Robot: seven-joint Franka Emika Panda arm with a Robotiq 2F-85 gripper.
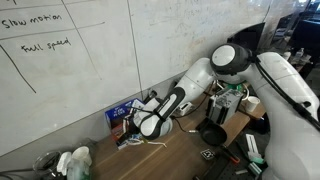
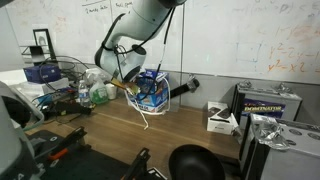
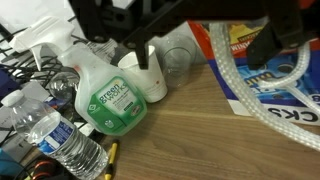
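A white rope (image 3: 240,90) loops down close to the camera in the wrist view, in front of a red and blue box (image 3: 265,95). Dark, blurred fingers (image 3: 140,18) of my open gripper reach in from the top edge; the rope passes near the right one, and whether they touch is unclear. Exterior view 2 has the gripper (image 2: 126,84) low over the back of the table beside the blue box (image 2: 152,92), with a strand of the rope (image 2: 140,114) trailing onto the wood.
Left in the wrist view stand a green-labelled spray bottle (image 3: 108,90), a water bottle (image 3: 62,135), a white cup (image 3: 147,72) and a clear glass (image 3: 178,58). A black pan (image 2: 195,160) and a small white box (image 2: 222,119) lie to the right in exterior view 2. Bare wood separates them.
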